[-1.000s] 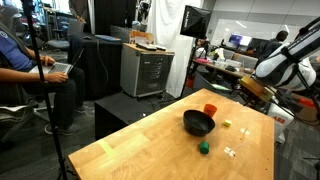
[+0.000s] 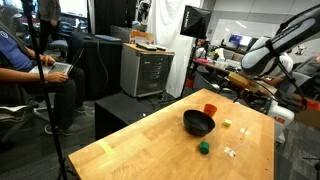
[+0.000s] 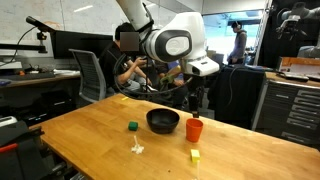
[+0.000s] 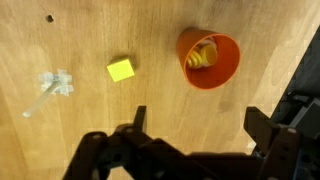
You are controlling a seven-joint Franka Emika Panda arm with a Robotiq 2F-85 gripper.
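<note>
Above the table, my gripper stands open with nothing between its fingers. An orange-red cup [image 4: 190, 70] is on the table near the top of the wrist view, with something yellowish inside that I cannot identify. To its left lies a small yellow block [image 4: 121, 70]. The cup [image 3: 194, 130] stands upright just right of a black bowl [image 3: 163, 121] in exterior view 2. A small green block [image 2: 204, 147] sits on the near side of the bowl. The bowl's inside is dark and empty in exterior view 1.
A white piece [image 4: 56, 83] lies on the wood left of the yellow block. The table [image 2: 130, 150] is bare across its left part. Behind it a dark cabinet [image 2: 145, 70] stands, and a person [image 2: 40, 85] sits well away at the left.
The arm has moved to the left in exterior view 1, nearer the cup. The cup, bowl and blocks have stayed where they were.
</note>
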